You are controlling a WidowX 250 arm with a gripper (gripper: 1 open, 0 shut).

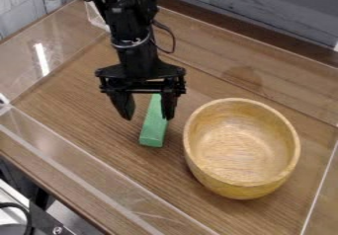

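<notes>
My black gripper (144, 109) hangs open over the wooden table, its two fingers spread above and around the upper part of a green block (153, 129). The block is long and narrow, lying on the table with its near end in clear view. Its far end is partly hidden by the gripper. Whether the fingers touch it I cannot tell.
A pale yellow bowl (242, 166) sits just right of the green block. The table (73, 150) is clear to the left. Its raised edges run along the back and left, and cables show at the lower left.
</notes>
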